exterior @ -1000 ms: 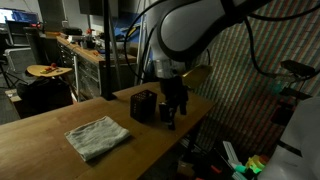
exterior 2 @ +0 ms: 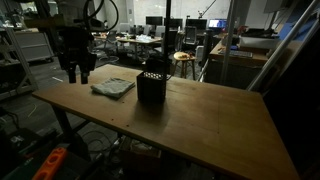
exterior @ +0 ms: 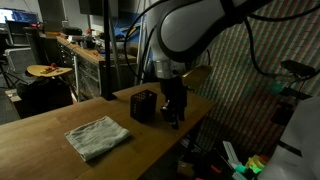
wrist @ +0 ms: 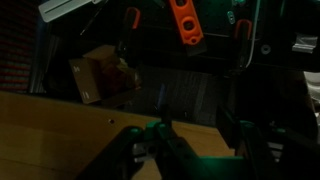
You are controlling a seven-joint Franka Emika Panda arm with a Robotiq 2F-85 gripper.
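Note:
A folded light grey cloth (exterior: 98,137) lies flat on the wooden table; exterior view 2 shows the same cloth (exterior 2: 112,87) near the table's far left corner. Beside it stands a black mesh box (exterior 2: 152,88), upright. My gripper (exterior 2: 78,74) points down at the table's left end, apart from both cloth and box. Its dark fingers seem to stand somewhat apart in exterior view 2, and I make out no object between them. In the wrist view the gripper is very dark at the lower edge, so its grip is hidden.
The wooden table (exterior 2: 215,115) is clear right of the box. Below its edge, the wrist view shows a cardboard box (wrist: 100,75) and an orange-red tool-like thing (wrist: 187,22) on the dark lower area. A dark post rises behind the mesh box.
In exterior view 1 the fingertips look slightly differently placed. The arm, the cloth and the mesh box hold their places.

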